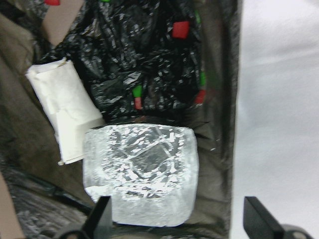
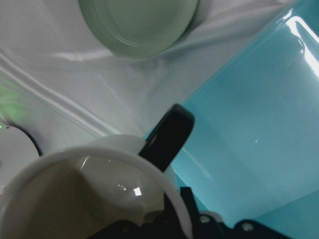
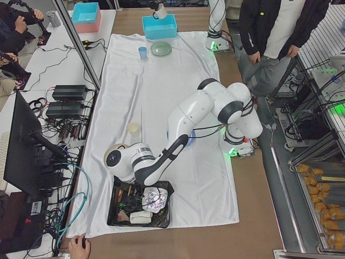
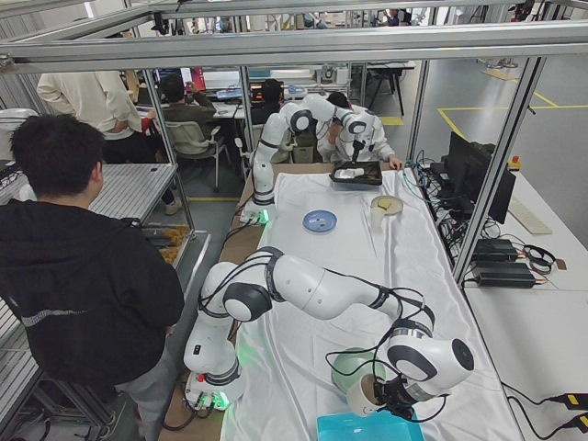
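Note:
My left gripper hangs open over a black-lined tray (image 3: pixel 113 216) holding a foil-covered square pack (image 1: pixel 142 169), a white packet (image 1: pixel 65 107) and small red and green bits; nothing shows between its fingers. My right gripper (image 4: pixel 395 397) has a cream cup (image 4: pixel 360 393) at its fingers, one finger outside the cup's wall in the right wrist view, held over the edge of a turquoise bin (image 2: pixel 254 139). A green plate (image 2: pixel 137 22) lies beside the bin.
A blue plate (image 4: pixel 320 220), a tan plate (image 4: pixel 390 206), a pale cup (image 3: pixel 133 128) and a blue cup (image 3: pixel 143 52) stand on the white cloth. Its middle is clear. A person (image 4: pixel 92 239) stands beside the right arm.

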